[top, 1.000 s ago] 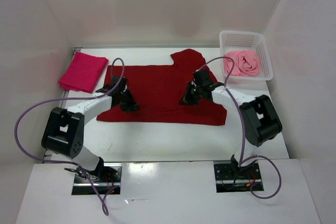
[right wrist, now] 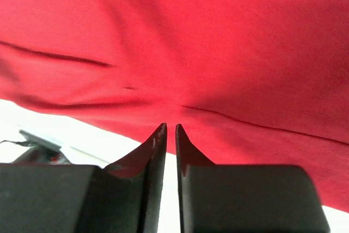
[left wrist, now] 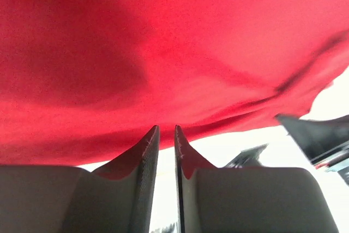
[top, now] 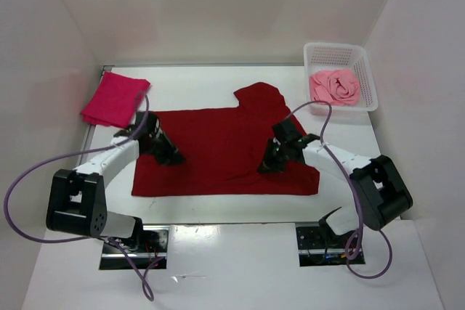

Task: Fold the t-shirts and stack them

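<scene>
A dark red t-shirt (top: 211,136) is spread wide over the white table, one sleeve (top: 261,97) sticking out at its far right. Over its left part is my left gripper (top: 179,161), low against the cloth. In the left wrist view its fingertips stand slightly parted, with no fabric visible between them. My right gripper (top: 263,170) is low over the right part of the shirt. Its fingers are together in the right wrist view, and nothing shows between them. Small creases (right wrist: 234,119) run across the cloth there. A folded bright pink-red shirt (top: 116,99) lies at the far left.
At the back right stands a white basket (top: 369,81) holding a crumpled pink cloth (top: 335,87). A strip of bare table (top: 225,210) lies in front of the shirt. Purple cables loop over both arms.
Both arms have drawn back toward the robot's side, and the red shirt has slid the same way. Its front edge now lies closer to the near table edge. The folded shirt and basket are unmoved.
</scene>
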